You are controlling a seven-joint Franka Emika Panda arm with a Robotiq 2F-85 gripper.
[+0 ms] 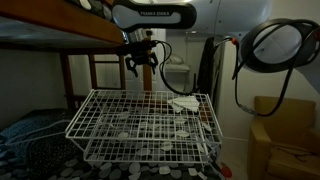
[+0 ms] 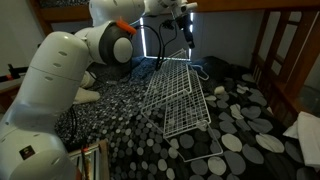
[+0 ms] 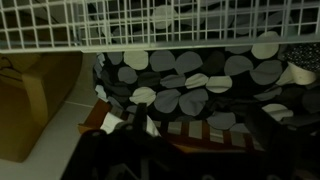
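Note:
A white wire rack (image 1: 130, 125) with two levels stands on the dotted bedding, in the middle of exterior view 1. On its upper level, at the right, lies a small white item (image 1: 185, 103), perhaps cloth or paper. My gripper (image 1: 143, 71) hangs above the rack's far part, fingers parted and nothing seen between them. Exterior view 2 has the gripper (image 2: 178, 52) over the far end of the rack (image 2: 185, 115). The rack's bars (image 3: 150, 46) cross the top of the wrist view, while the dark fingers blur into shadow at the bottom.
Dotted bedding (image 3: 180, 75) spreads around and beneath the rack, ending at a wooden edge (image 3: 95, 115). A bunk's wooden beam (image 1: 60, 30) runs overhead at the left. A tan armchair (image 1: 280, 140) stands at the right. Cables loop beside the arm.

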